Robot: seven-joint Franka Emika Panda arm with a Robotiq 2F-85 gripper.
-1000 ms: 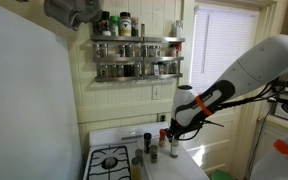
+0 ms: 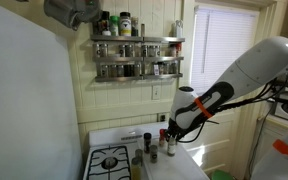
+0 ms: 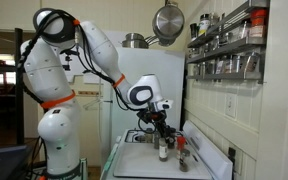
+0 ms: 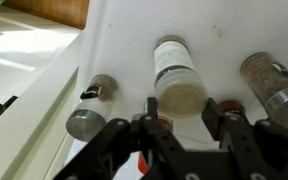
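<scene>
A small jar (image 4: 174, 62) with a white label and a pale tan lid shows in the middle of the wrist view. My gripper is shut on it, with the lid end between its fingertips. From exterior view 1, the jar (image 2: 172, 149) is seen below the gripper (image 2: 172, 138), over the right part of the counter. In exterior view 2 the same jar (image 3: 163, 153) appears under the gripper (image 3: 162, 139). Whether its base touches the counter cannot be told.
A clear-sided jar (image 4: 92, 108) lies to the left in the wrist view, and a dark spice jar (image 4: 274, 85) to the right. More jars (image 2: 147, 142) stand along the counter's back. The stove (image 2: 109, 161) is to the left; shelves of jars (image 2: 134, 50) hang above.
The arm has shifted only slightly. The gripper and the jar below it stay in nearly the same place, and the other jars have not visibly moved.
</scene>
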